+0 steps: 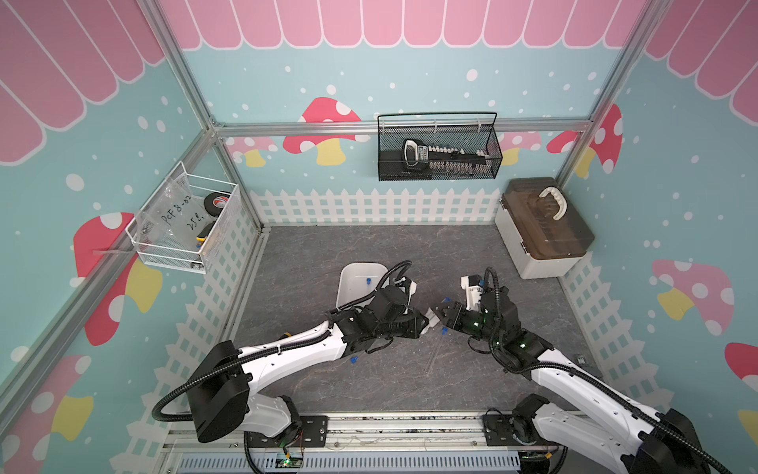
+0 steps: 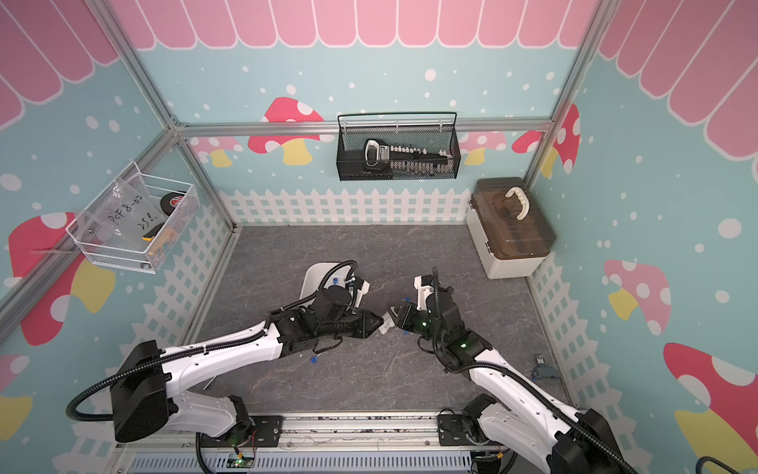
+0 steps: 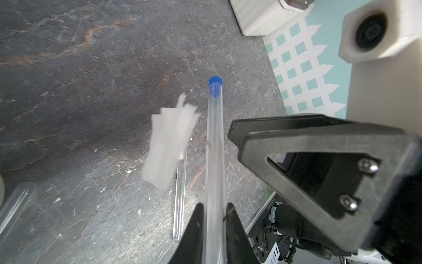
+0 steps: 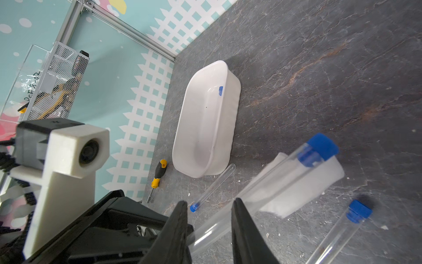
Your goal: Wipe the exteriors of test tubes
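Note:
My left gripper is shut on a clear test tube, whose blue-capped end points away from it. In the right wrist view, that tube slants past my right gripper, whose fingers stand apart with nothing seen gripped between them. The left wrist view shows the right gripper's fingertip close beside the tube. A white wipe, blurred, appears below the tube; I cannot tell whether it touches the table. Another capped tube lies on the table near the wipe.
A white bin stands to the left with a blue cap inside. Beside it lie a capped tube and a yellow-black screwdriver. A lidded box occupies the back right corner. The back of the table is otherwise bare.

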